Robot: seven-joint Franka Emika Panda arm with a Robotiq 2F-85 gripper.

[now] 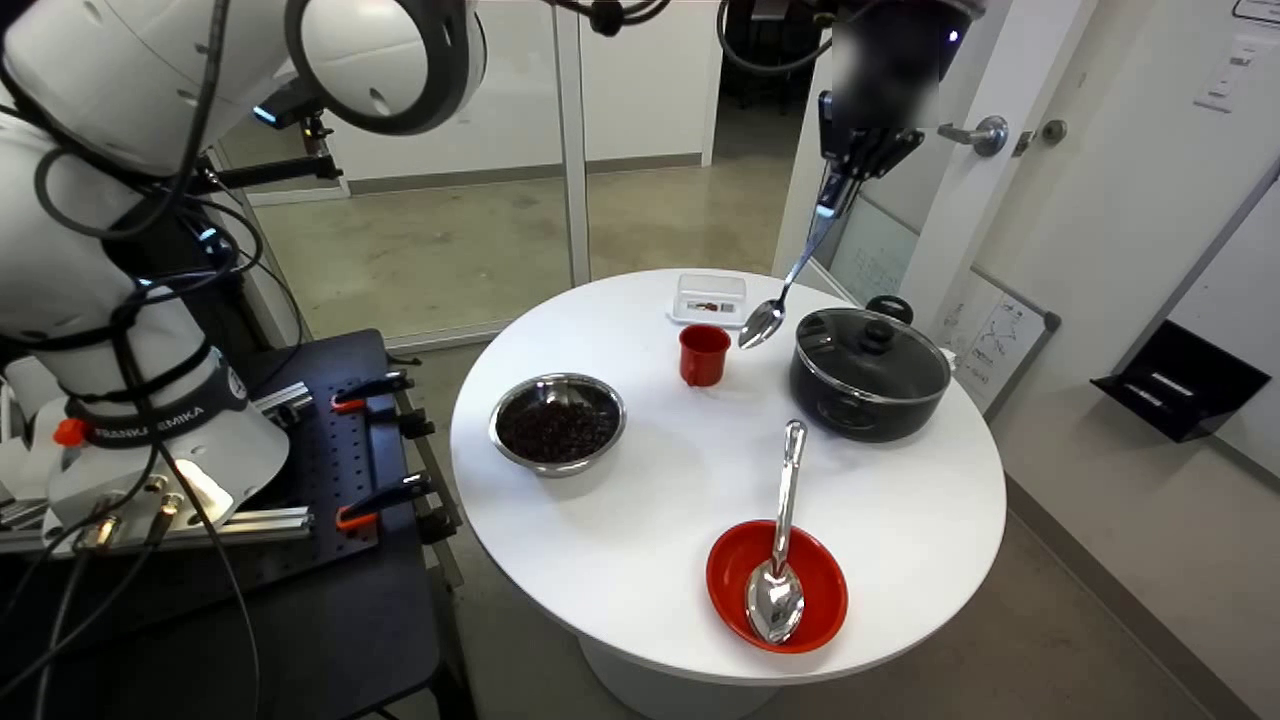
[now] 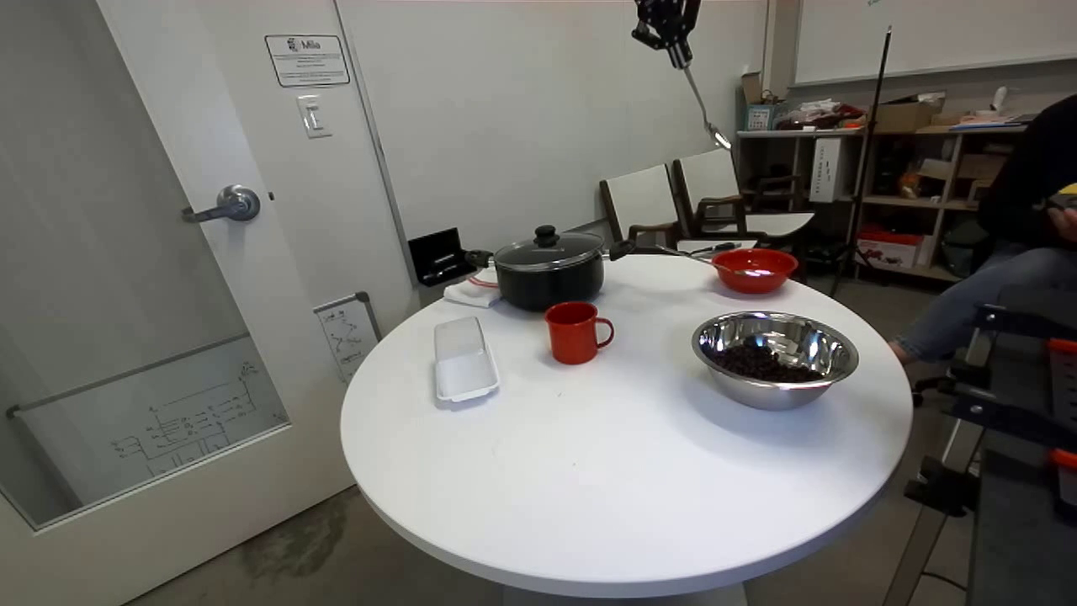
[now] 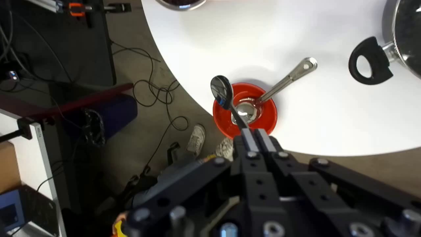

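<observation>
My gripper is shut on the handle of a metal spoon [image 3: 222, 91] and hangs high above the table. In exterior view 1 the held spoon [image 1: 763, 322] slants down to the left, its bowl lowest. The spoon bowl looks empty. From the wrist, a red bowl [image 3: 270, 117] shows beyond the spoon, with a second metal spoon [image 3: 290, 77] resting in it. A steel bowl [image 1: 494, 422] of dark beans stands at the table's left. The red mug [image 1: 703, 356] is upright near the back.
A lidded black pot [image 1: 866, 402] stands at the right of the white table [image 1: 648, 528], its handles sticking out. Behind the mug sits a clear plastic container [image 1: 711, 298]. The middle of the tabletop is bare.
</observation>
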